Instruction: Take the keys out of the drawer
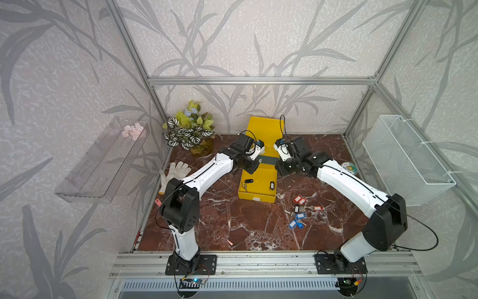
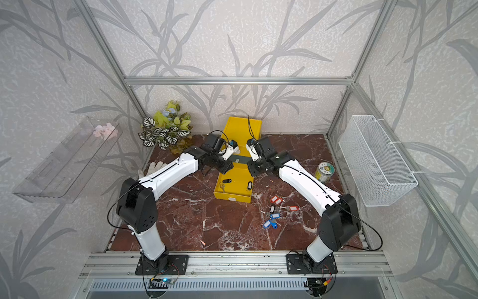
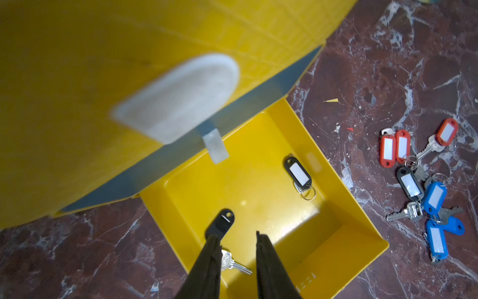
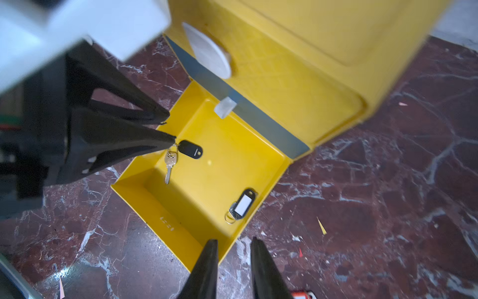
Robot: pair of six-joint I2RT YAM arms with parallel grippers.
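Observation:
The yellow box (image 1: 257, 193) stands mid-table, lid (image 1: 266, 127) raised at the back. Inside lie a key (image 4: 169, 164) with a black tag (image 4: 190, 148) on the left and a white-labelled black tag (image 4: 243, 204) with a ring on the right. My left gripper hangs over the box's left side, open with nothing between its fingers; in the right wrist view its fingers appear over the left key. My right gripper is open and empty, above the box's right side.
Several keys with red, blue and black tags (image 3: 434, 196) lie right of the box. A plant (image 1: 189, 129) and glove (image 1: 174, 172) are on the left, a round tin (image 2: 324, 172) on the right. The front-middle table (image 1: 209, 224) is mostly clear.

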